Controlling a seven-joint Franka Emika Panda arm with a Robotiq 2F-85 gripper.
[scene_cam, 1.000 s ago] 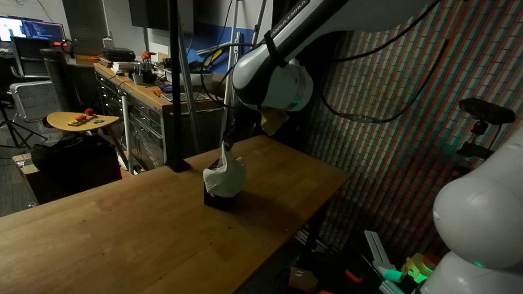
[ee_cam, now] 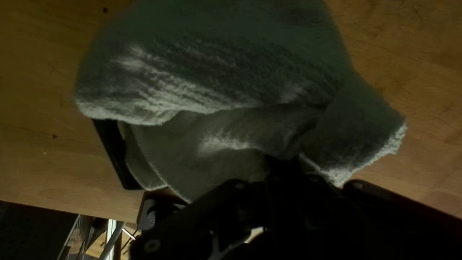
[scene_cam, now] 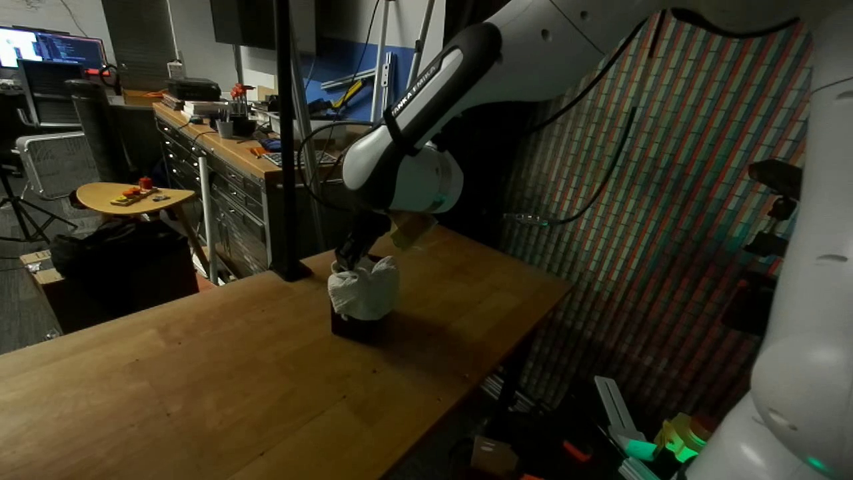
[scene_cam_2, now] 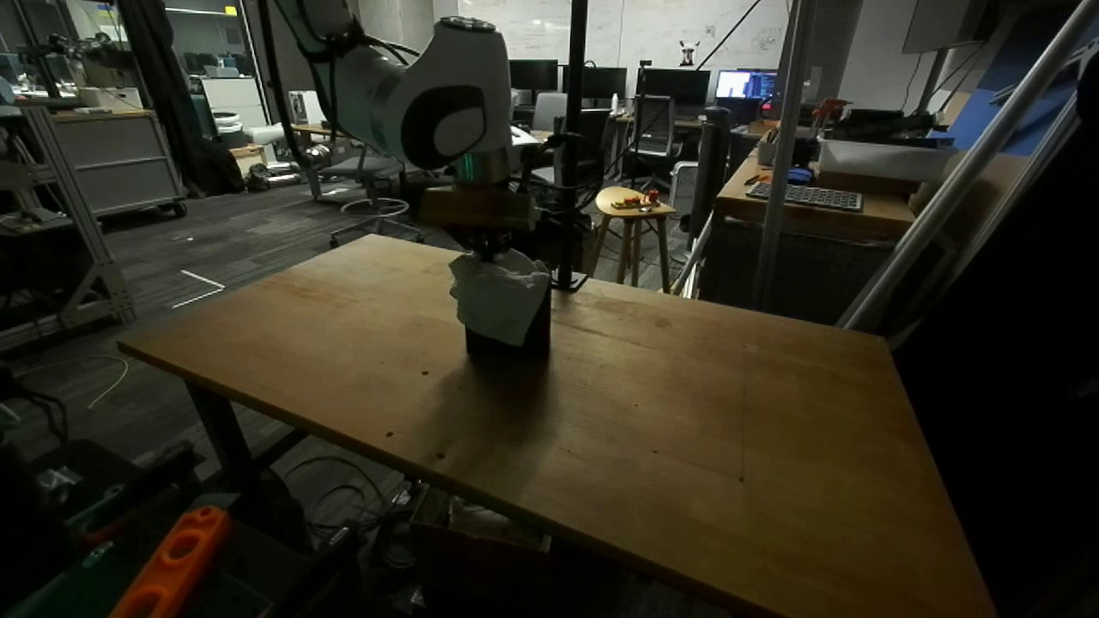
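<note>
A pale, crumpled cloth drapes over a small black box on the wooden table, hiding most of its opening. In exterior view 2 the cloth hangs down the box's side, and the lower part of the box is bare. My gripper points down at the top of the box, its tips in among the folds. The wrist view shows the gripper shut, dark against the cloth; whether a fold is pinched between the fingertips is too dark to tell.
Bare wooden table surrounds the box on most sides. A black upright post stands at the table edge close to the box. Beyond it is a workbench with clutter.
The arm has come down and to the left in exterior view 1. A peak of cloth stretched up to my gripper before; now the cloth sits lower around the box top.
</note>
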